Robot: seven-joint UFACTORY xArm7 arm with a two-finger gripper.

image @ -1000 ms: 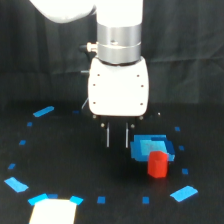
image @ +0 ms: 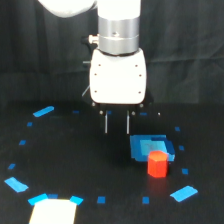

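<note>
My gripper (image: 117, 122) hangs above the dark table, near the centre of the view, with its two thin fingers apart. Nothing shows between them. To its lower right stands a red block (image: 157, 166), clear of the fingers. Behind the block lies a blue square (image: 140, 153) with a lighter blue patch; the block overlaps its front edge in this view. I cannot tell whether the block rests on the square or just in front of it.
A cream-coloured object (image: 53, 212) sits at the bottom left edge of the view. Light blue tape strips (image: 16, 185) and small blue marks lie flat around the black surface. The left and middle of the table are clear.
My gripper has risen a little, and its fingers look slightly farther apart. The red block and blue square have not moved.
</note>
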